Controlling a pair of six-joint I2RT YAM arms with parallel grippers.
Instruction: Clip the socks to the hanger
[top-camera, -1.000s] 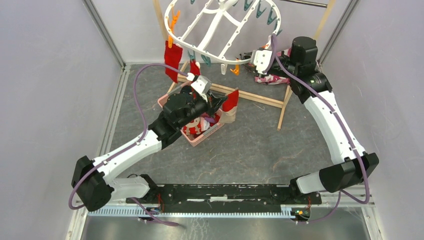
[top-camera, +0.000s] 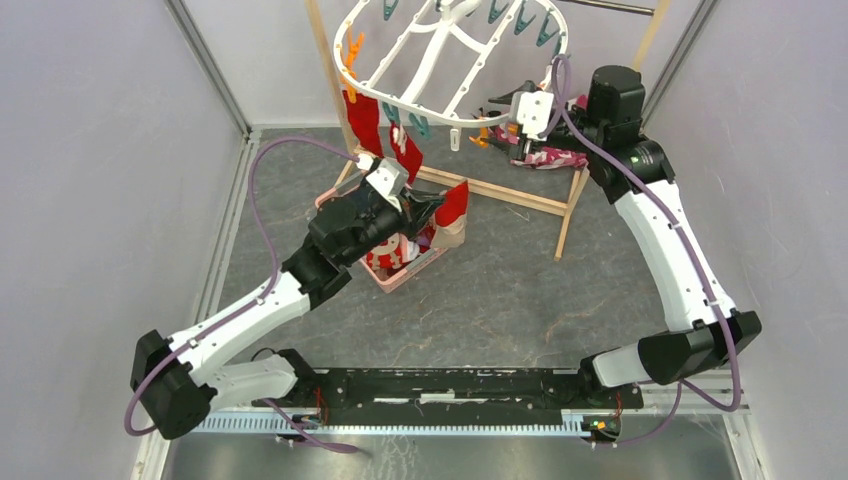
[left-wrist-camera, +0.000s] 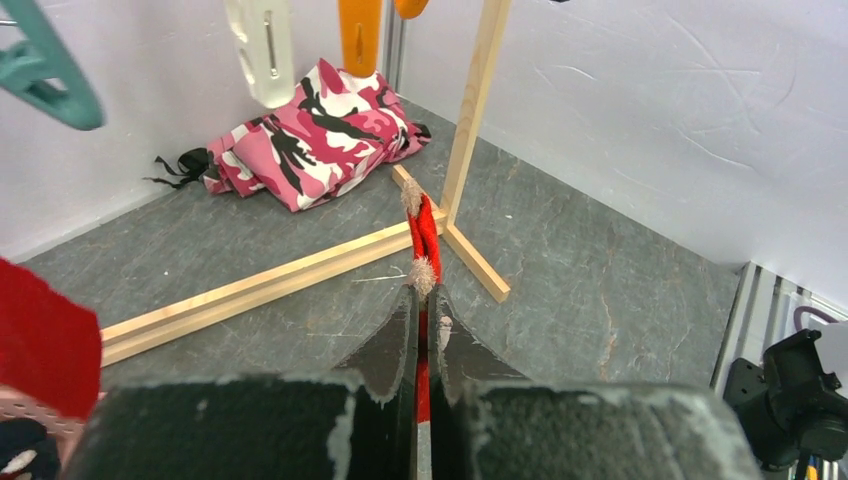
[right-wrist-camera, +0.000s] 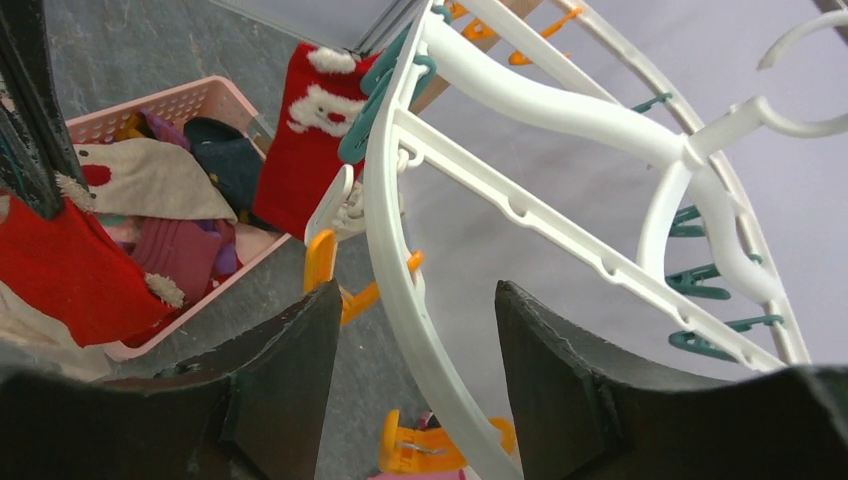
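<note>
My left gripper (top-camera: 436, 203) is shut on a red and beige sock (top-camera: 454, 204), held by its fuzzy edge (left-wrist-camera: 422, 277) below the hanger's front rim. The white round hanger (top-camera: 405, 104) carries green, orange and white clips. At its front left, red socks (top-camera: 363, 118) hang down; one with a white-faced pattern (right-wrist-camera: 315, 130) shows in the right wrist view. My right gripper is open at the front-right rim. That rim crosses the view between its spread fingers, close to a white clip (right-wrist-camera: 330, 205) and an orange clip (right-wrist-camera: 320, 262).
A pink basket (right-wrist-camera: 235, 100) with several socks sits on the floor below the left gripper. A wooden stand (top-camera: 530, 200) runs behind. A pink camouflage bundle (left-wrist-camera: 320, 140) lies by the back wall. The front floor is clear.
The hanger has shifted slightly right and its hanging socks have swung. My right gripper has moved a little right and its fingers have spread. My left gripper has moved slightly left with the sock.
</note>
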